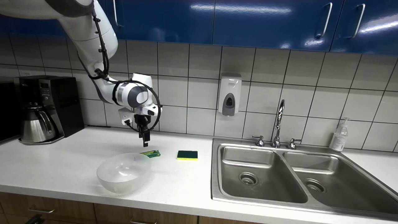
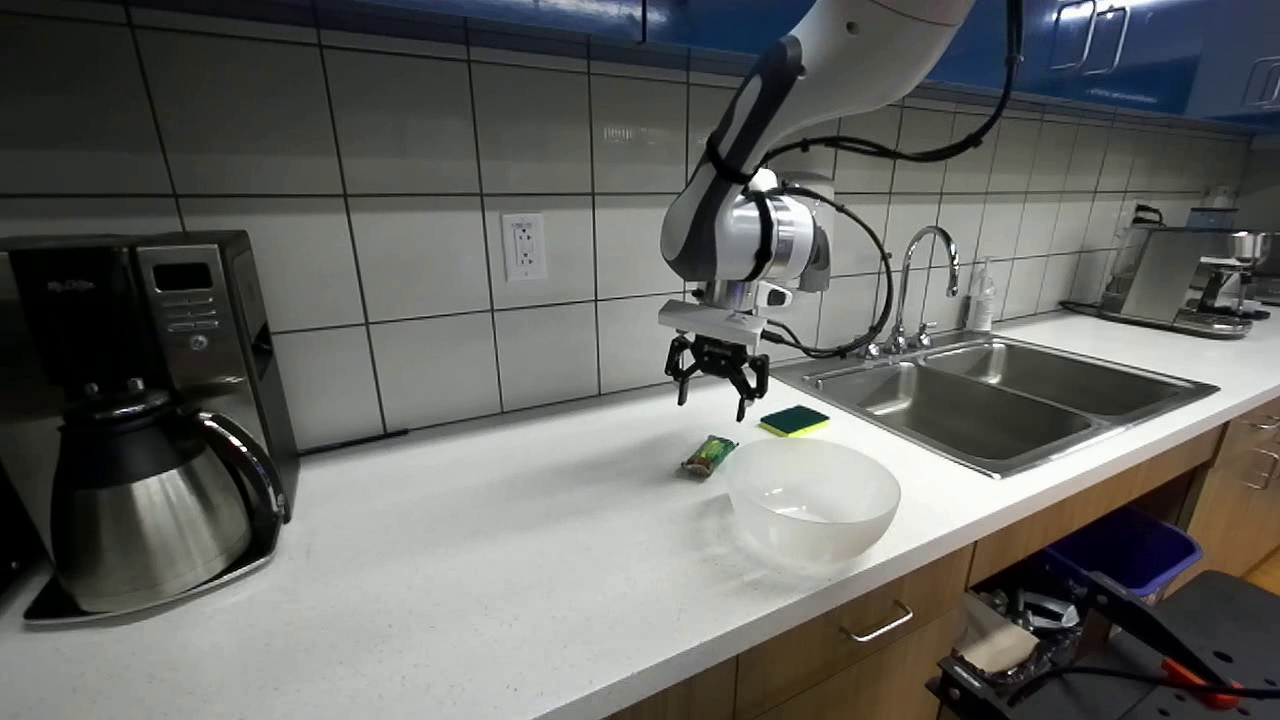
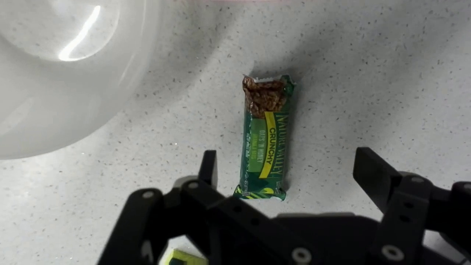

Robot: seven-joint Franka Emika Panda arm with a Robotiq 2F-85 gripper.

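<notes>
A green Nature Valley bar (image 3: 264,141) lies flat on the counter, close beside a frosted translucent bowl (image 3: 75,101). In exterior view 1 the bowl (image 1: 123,173) partly covers the bar (image 1: 152,153). My gripper (image 2: 717,402) hangs above the counter near the bar, pointing down, open, with nothing held. From the wrist, the bar appears ahead of and between the spread fingers, below them on the counter. Exterior view 2 shows the whole bar (image 2: 709,456) just left of the bowl (image 2: 813,498).
A green and yellow sponge (image 1: 187,155) lies between the bar and the double sink (image 1: 216,179). The coffee maker (image 2: 216,348) stands far to the left, with bare counter (image 2: 480,540) before the bowl. Blue cabinets (image 1: 261,22) hang overhead.
</notes>
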